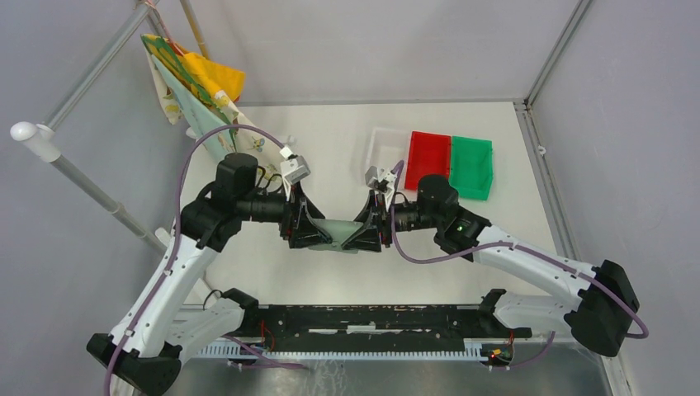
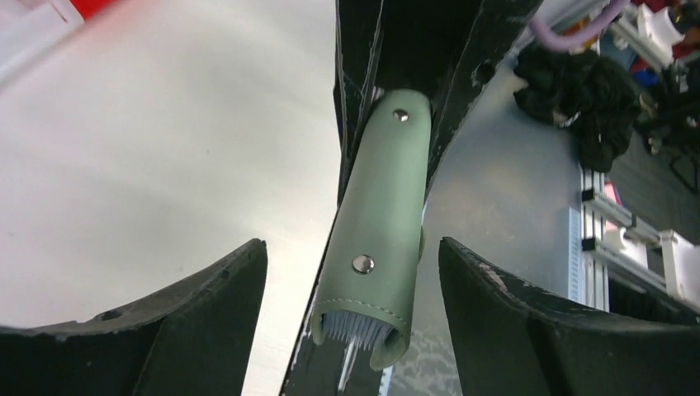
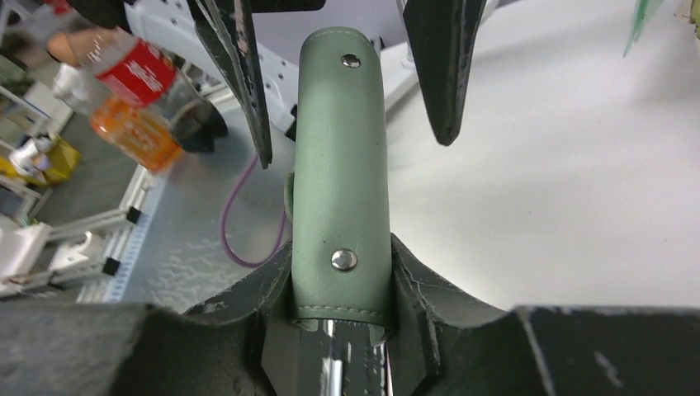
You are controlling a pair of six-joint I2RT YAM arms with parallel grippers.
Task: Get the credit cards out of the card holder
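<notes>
A green card holder (image 1: pixel 334 234) hangs in the air between my two grippers. Its snap-studded edge faces the left wrist camera, where the holder (image 2: pixel 381 210) has grey pleats showing at its near end. My right gripper is shut on one end of the holder (image 3: pixel 342 165). Around the other end, the left gripper (image 1: pixel 318 233) stands part open; in its own view a gap shows between each of the left fingers and the holder. No credit card can be made out in any view.
Behind the right arm, a clear tray (image 1: pixel 385 148), a red tray (image 1: pixel 429 153) and a green tray (image 1: pixel 471 167) sit side by side. Coloured cloths (image 1: pixel 202 91) hang at the back left. The white table (image 1: pixel 396 285) is clear in front.
</notes>
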